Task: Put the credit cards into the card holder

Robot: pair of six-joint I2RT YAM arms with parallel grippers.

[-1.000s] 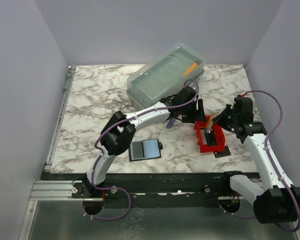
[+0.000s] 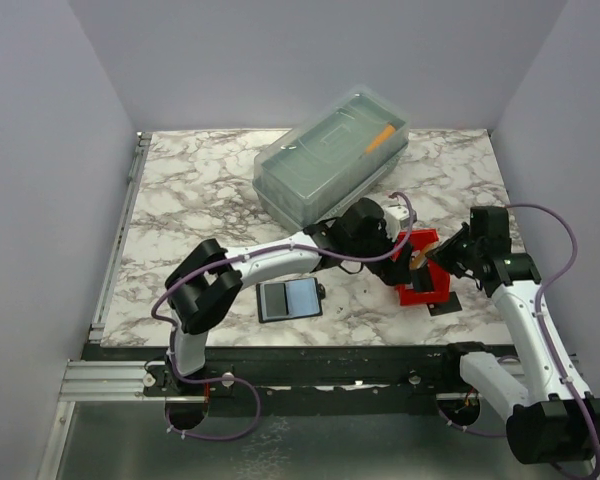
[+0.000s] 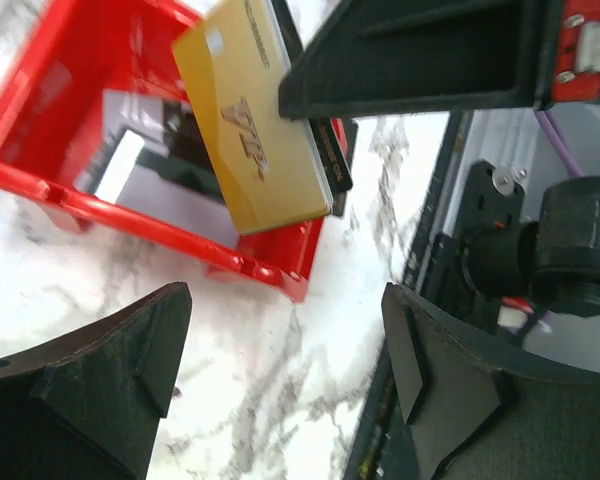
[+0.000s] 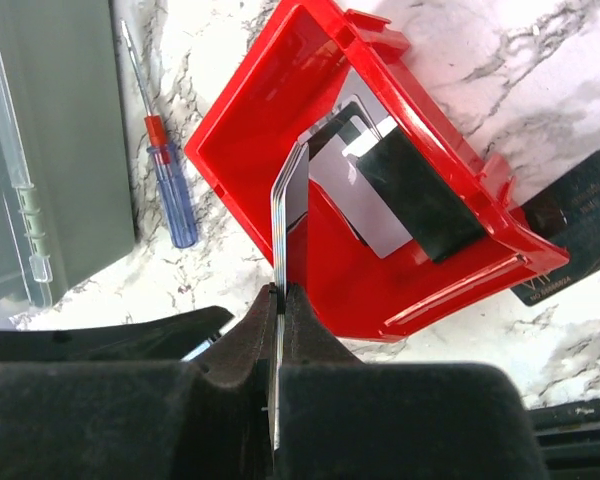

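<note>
My right gripper is shut on a thin stack of cards [image 4: 280,215], seen edge-on in the right wrist view. From the left wrist view its front is a gold card [image 3: 245,125], with a dark card [image 3: 327,155] behind it. The stack tilts over the red tray [image 2: 404,285]. My left gripper is open beside the tray, facing the gold card, with nothing between its fingers. An open wallet-like holder [image 2: 290,299], grey on one half and light blue on the other, lies flat left of the tray.
More cards [image 4: 420,195], grey and black, lie inside the tray. A black card [image 2: 445,304] rests on the table by its corner. Behind stands a clear-lidded box [image 2: 325,150], with a screwdriver [image 4: 175,200] near it.
My left gripper has come forward and to the tray's left side, close to the held cards. The right gripper, keeping its cards, has shifted slightly over the tray.
</note>
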